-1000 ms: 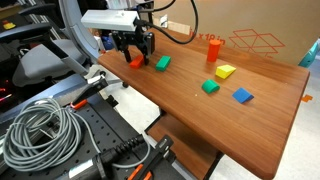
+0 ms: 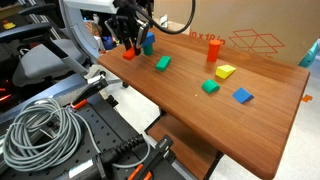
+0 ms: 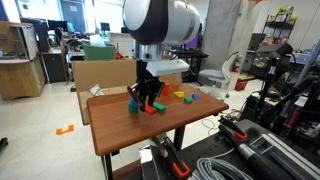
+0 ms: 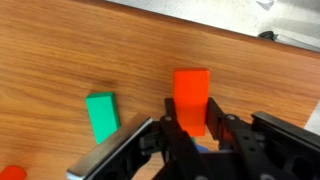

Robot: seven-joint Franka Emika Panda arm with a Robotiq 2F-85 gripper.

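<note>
An orange-red block (image 4: 191, 98) stands out between the black fingers in the wrist view, and my gripper is shut on it. In exterior view 1 the gripper (image 2: 129, 49) is near the left end of the wooden table, with the block showing below its fingers. The block appears to be a little above the tabletop. The white arm hides part of the scene behind it.
A green block (image 2: 163, 62) lies close to the right of the gripper, with a teal object (image 2: 148, 44) behind. Farther right are a red cylinder (image 2: 213, 50), a yellow block (image 2: 225, 72), another green block (image 2: 210, 87) and a blue block (image 2: 242, 95). The table's right front is bare.
In exterior view 1 the gripper and the orange-red block have risen and shifted slightly left. The other blocks on the table have stayed where they were.
</note>
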